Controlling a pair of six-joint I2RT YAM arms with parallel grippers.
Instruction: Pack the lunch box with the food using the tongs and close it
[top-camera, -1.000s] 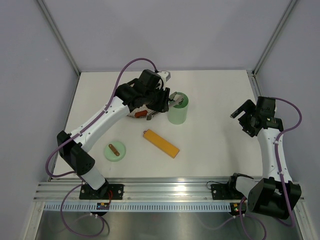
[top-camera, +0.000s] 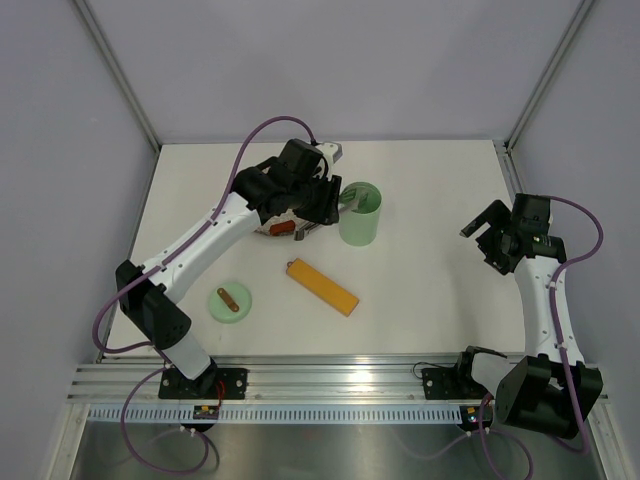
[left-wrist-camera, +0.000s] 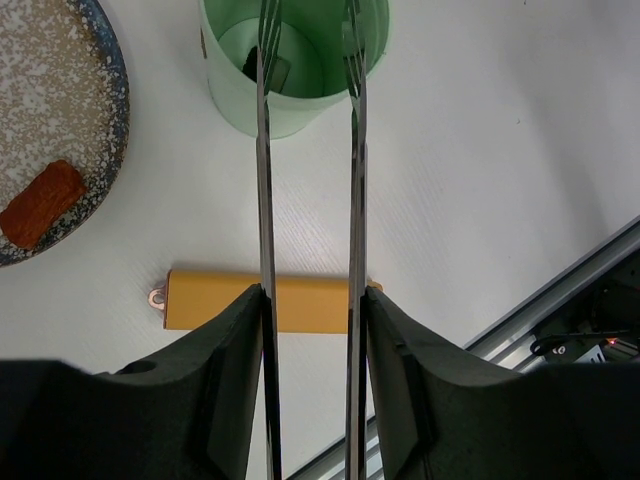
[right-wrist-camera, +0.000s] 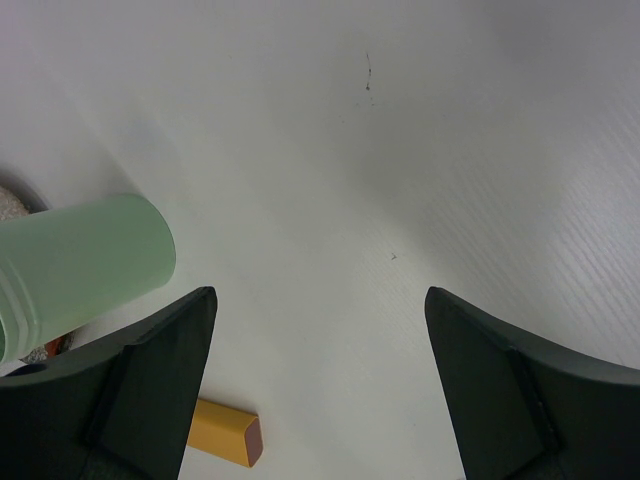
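Observation:
My left gripper, with long metal tong fingers, is part open, its tips over the mouth of a pale green cylindrical container. In the left wrist view a dark piece and a greyish one lie inside the container; nothing clearly sits between the tips. A speckled plate holding a reddish-brown piece is beside the container, partly under the left arm. A small green dish holds a brown stick. My right gripper stands open and empty at the right.
An orange bar lies in the front middle of the table, below the container. The right half of the white table is clear. Metal rails run along the edges.
The green container has shifted slightly right. My left gripper's tips look slightly different over its mouth; the right arm is still.

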